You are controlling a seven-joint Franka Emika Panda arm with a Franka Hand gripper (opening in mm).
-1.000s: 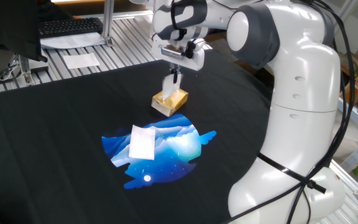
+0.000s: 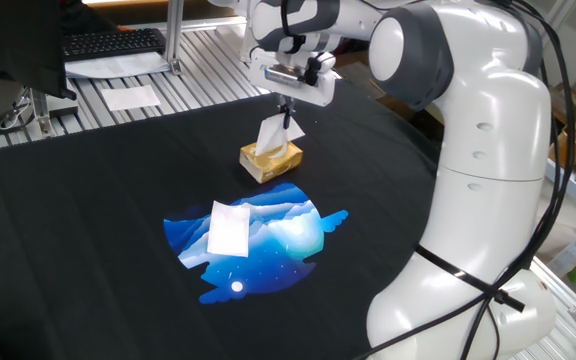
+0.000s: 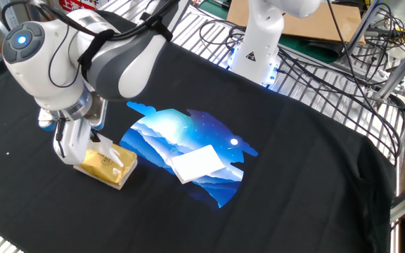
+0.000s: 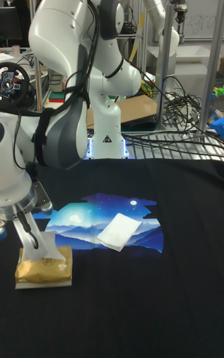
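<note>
A gold tissue pack [image 2: 280,164] [image 3: 105,169] [image 4: 41,270] rests on the black cloth, a white tissue [image 2: 271,134] standing out of its top. My gripper [image 2: 287,120] is right above the pack, pointing down. Its dark fingers look close together in exterior view 1, shut on the upper part of that tissue, whose lower end is still in the pack. In exterior views 2 and 3 the fingertips are largely hidden. Another white sheet, a folded tissue [image 2: 229,230] [image 3: 198,163] [image 4: 120,232], lies flat on a blue mountain-scene picture [image 2: 288,245] beside the pack.
Black cloth [image 2: 78,250] covers the table, with wide free room around the picture. A slatted metal surface with a keyboard [image 2: 114,44] and a paper sheet [image 2: 130,98] lies beyond one edge. A second white arm [image 3: 255,53] stands beyond the cloth.
Since one second ago my gripper has shifted slightly right and up. The pack has turned and moved a little left, and its tissue is spread wider. Little differs from a second ago.
</note>
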